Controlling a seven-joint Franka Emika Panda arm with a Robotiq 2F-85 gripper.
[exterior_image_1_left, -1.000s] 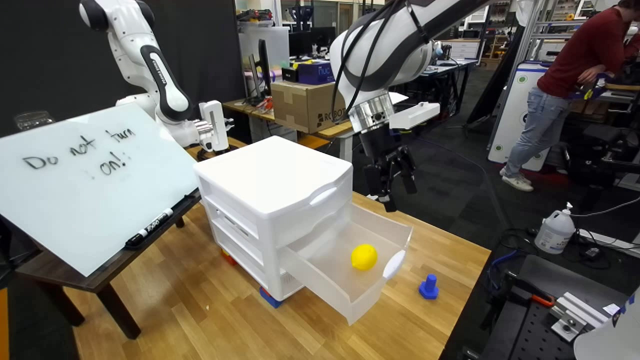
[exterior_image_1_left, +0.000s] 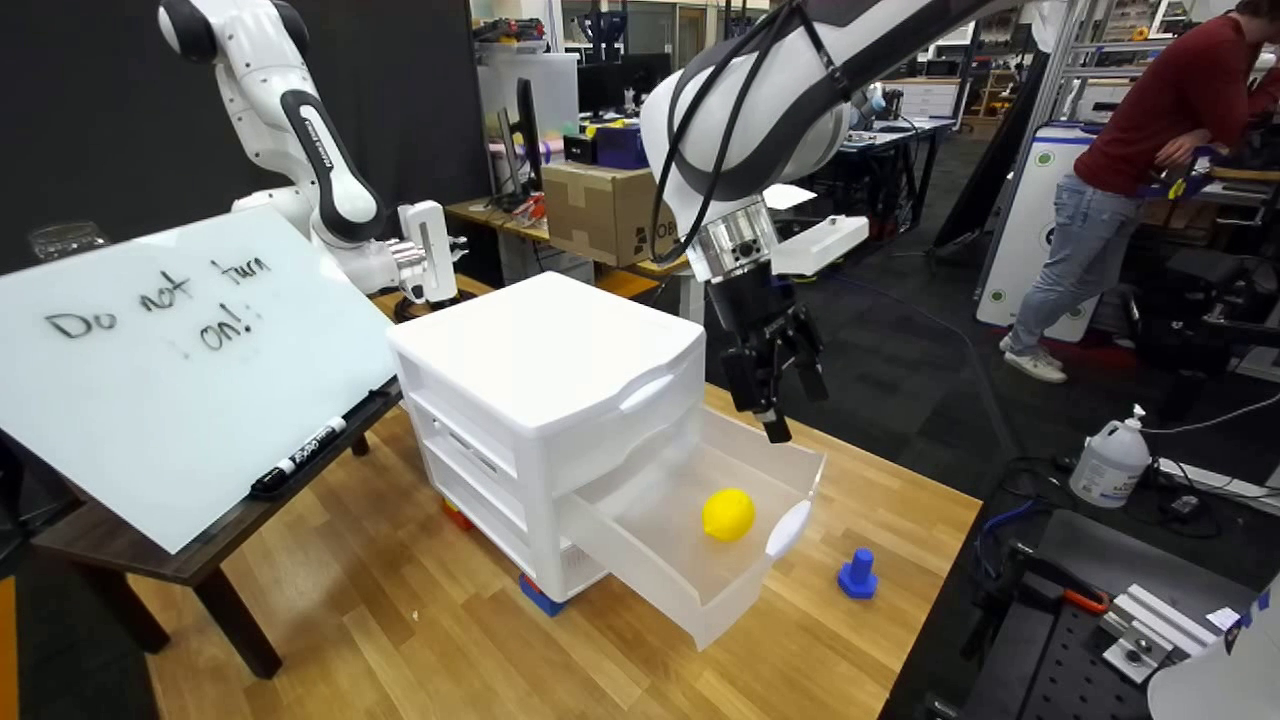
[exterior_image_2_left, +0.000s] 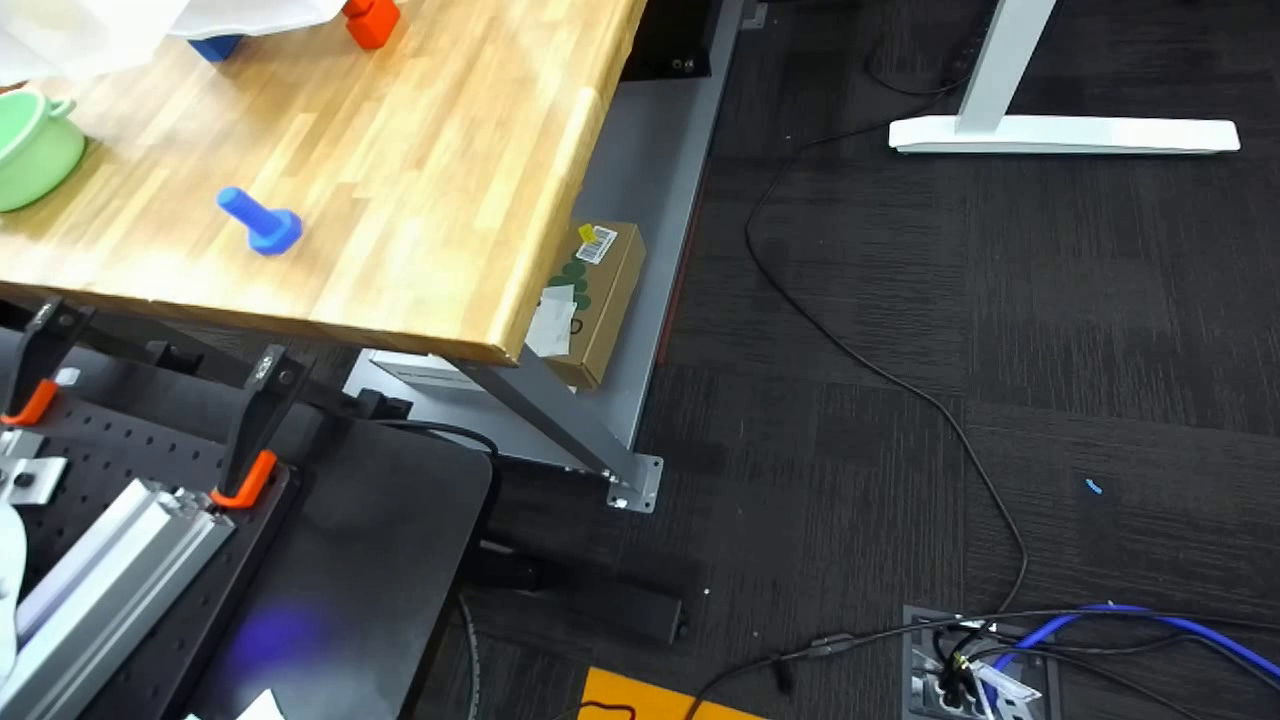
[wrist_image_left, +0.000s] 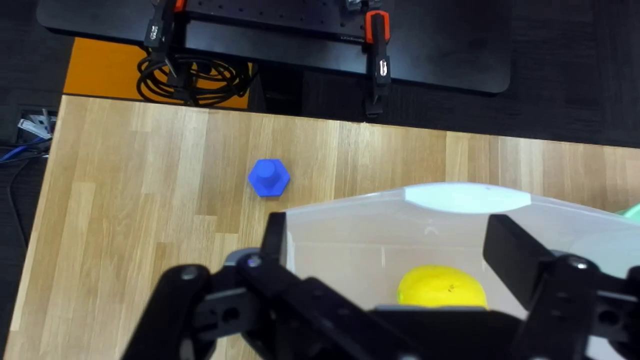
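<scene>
A yellow lemon-like object (exterior_image_1_left: 728, 514) lies on the floor of a translucent drawer (exterior_image_1_left: 654, 536), which is pulled out of the white cabinet (exterior_image_1_left: 546, 348). Above the drawer's far side hangs my gripper (exterior_image_1_left: 774, 390), open and empty. In the wrist view its two fingers stand wide apart over the drawer, and the yellow object (wrist_image_left: 442, 287) shows between them, partly covered by the gripper body. A blue bolt-shaped piece (wrist_image_left: 268, 177) stands upright on the wooden table outside the drawer, beyond its handle (wrist_image_left: 468, 197).
A green pot (exterior_image_2_left: 36, 146) sits on the table, in exterior view 2. A tilted whiteboard (exterior_image_1_left: 192, 348) on a dark stand is left of the cabinet. Clamps (wrist_image_left: 378, 60) grip a black platform past the table edge. Bare table surrounds the blue piece.
My gripper has shifted slightly left and a little lower in exterior view 1. The drawer, yellow object and blue piece have stayed in place.
</scene>
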